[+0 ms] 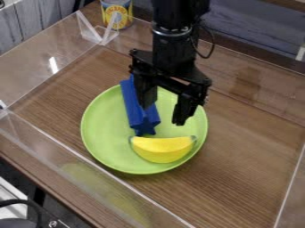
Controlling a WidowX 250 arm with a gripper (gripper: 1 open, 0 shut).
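Observation:
My black gripper (165,105) is open, hanging over the green plate (110,144) with its fingers on either side of empty space, its left side partly covering a blue block (141,116). A yellow banana (162,148) lies on the front part of the plate, below the gripper.
A can (116,14) stands at the top left edge of the wooden surface. The right side of the wooden surface (244,151) is clear. A black cable (24,207) shows at the lower left.

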